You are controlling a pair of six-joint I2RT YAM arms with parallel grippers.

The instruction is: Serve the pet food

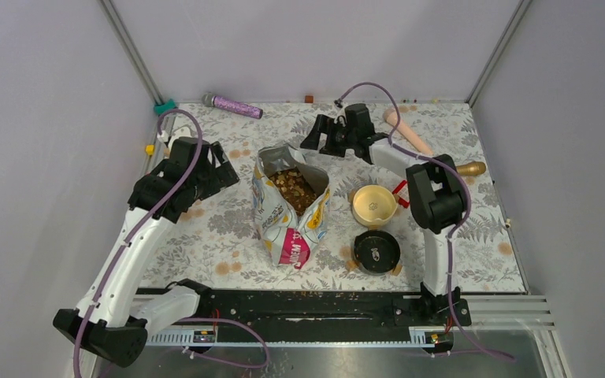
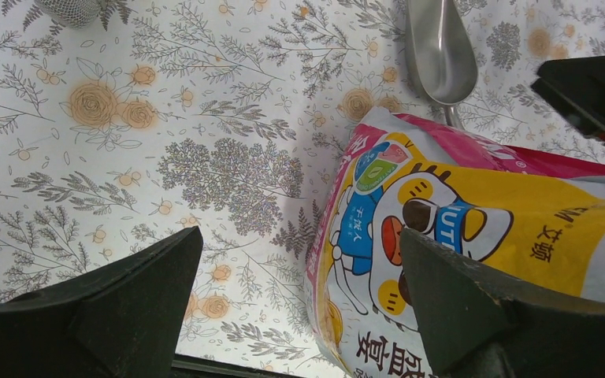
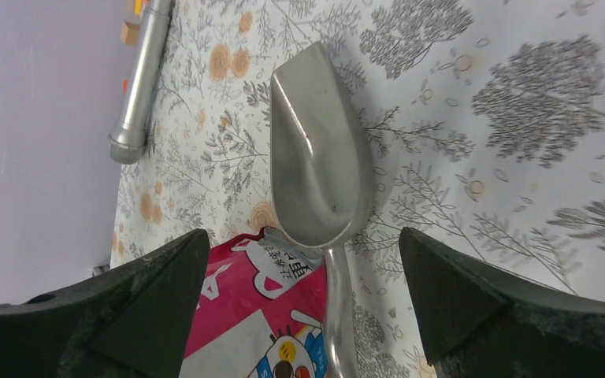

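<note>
An upright pet food bag (image 1: 293, 209), its top gaping, shows brown kibble (image 1: 293, 190) inside. Behind it, a metal scoop (image 3: 319, 150) lies on the cloth, its handle running alongside the bag; the bag hides it from the top view. My right gripper (image 1: 317, 140) is open beyond the bag's back right, with the scoop's handle between its spread fingers in the right wrist view but not gripped. My left gripper (image 1: 224, 168) hangs open and empty to the bag's left. The cream bowl (image 1: 374, 205) and the black bowl (image 1: 376, 252) stand right of the bag.
A purple microphone (image 1: 235, 106) lies at the back left. Towards the right are a pinkish rod (image 1: 408, 132), a brown-handled object (image 1: 470, 168) and a red item (image 1: 401, 194), partly hidden by my right arm. The cloth left of the bag is clear.
</note>
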